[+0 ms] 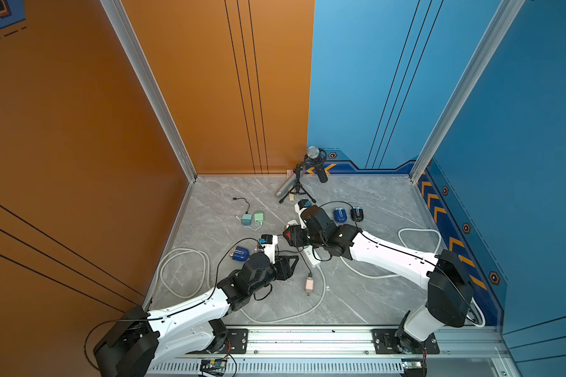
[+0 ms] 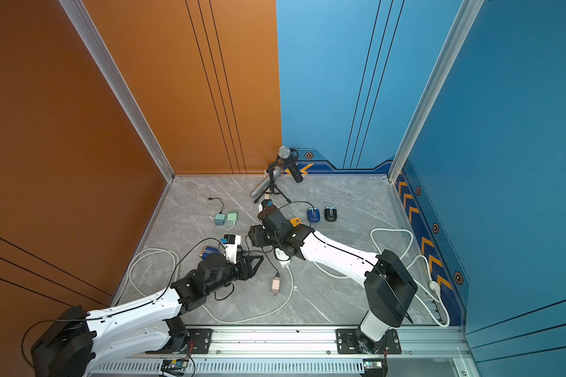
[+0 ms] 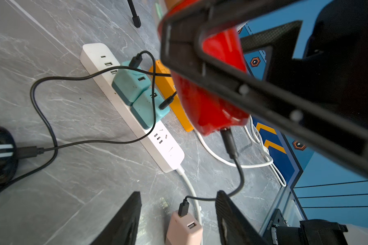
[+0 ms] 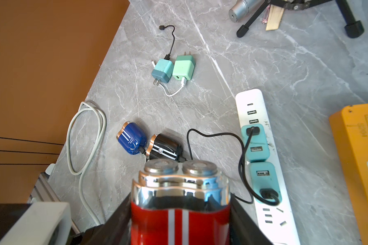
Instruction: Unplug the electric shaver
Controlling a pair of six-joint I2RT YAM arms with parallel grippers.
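My right gripper point(image 1: 290, 235) is shut on a red electric shaver point(image 4: 180, 226), raised over the table's middle. In the left wrist view the shaver point(image 3: 208, 102) has a black cable running from its bottom to a pink charger point(image 3: 184, 229). My left gripper point(image 1: 285, 266) stands open below and nearer the front, its fingertips apart either side of that charger's upper area, nothing visible held. A white power strip point(image 3: 163, 147) with teal adapters point(image 3: 145, 109) and an orange strip point(image 4: 351, 155) lie below.
Blue point(image 4: 130, 138) and black point(image 4: 163, 147) shavers lie at left, green chargers point(image 4: 183, 68) farther back. A tripod point(image 1: 297, 188) stands at the back, two more shavers at back right. White cables loop along both sides.
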